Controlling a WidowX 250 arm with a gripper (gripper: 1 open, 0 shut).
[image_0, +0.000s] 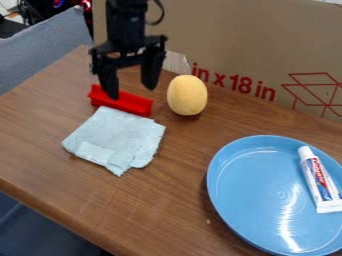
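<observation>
The black gripper (128, 78) hangs over a red bar-shaped object (123, 103) on the wooden table, its fingers open and reaching down just above or around the bar; whether they touch it cannot be told. A folded pale blue cloth (115, 142) lies just in front of the bar. A yellow egg-shaped object (187, 95) sits to the right of the gripper. On the right, a white toothpaste tube (319, 182) rests on a blue plate (254, 200).
A cardboard box (254, 50) stands along the back of the table. The table (107, 200) is clear at the front left and middle. A grey surface (34, 55) lies beyond the left edge.
</observation>
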